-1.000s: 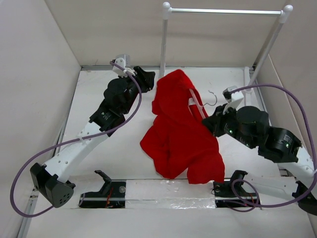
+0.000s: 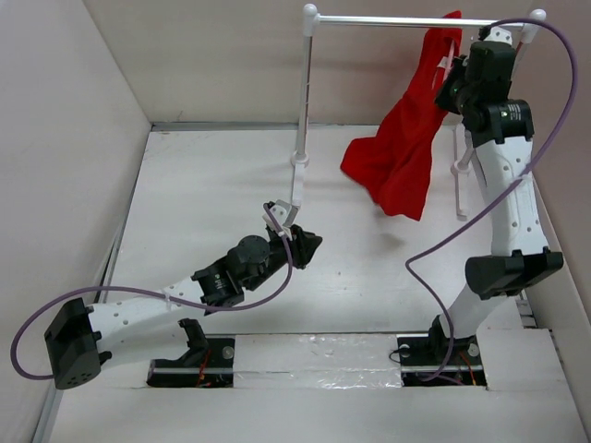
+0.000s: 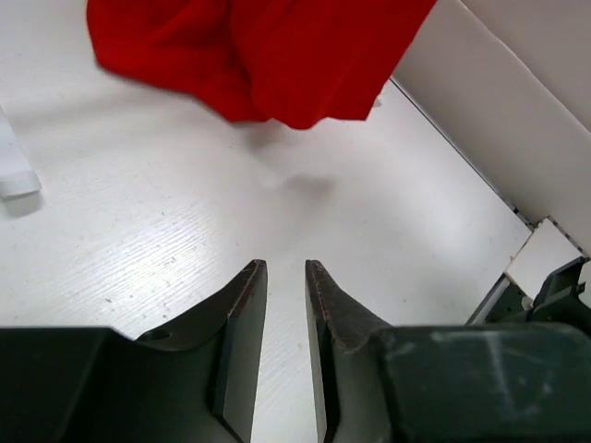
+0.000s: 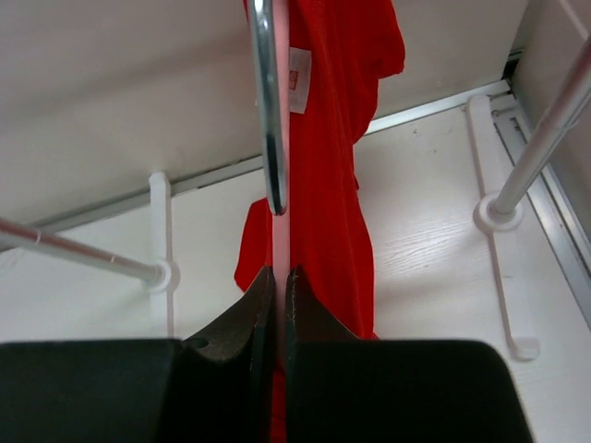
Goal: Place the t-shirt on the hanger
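Note:
The red t shirt [image 2: 402,152] hangs from a pink hanger [image 4: 281,231] high up at the rack's top bar [image 2: 416,20], its lower part above the floor. My right gripper is shut on the hanger's pink stem, just below the metal hook in its wrist view. My left gripper is low at the centre-left, apart from the shirt, slightly open with nothing between its fingers. Whether the hanger rests on the bar is unclear.
The rack's uprights stand on white feet [image 2: 462,194] either side of the shirt. Walls close in on both sides and behind. The white floor [image 2: 194,194] is clear at left and middle.
My right gripper has risen toward the top bar, carrying hanger and t shirt up with it. My left arm has moved down toward the front, away from the shirt.

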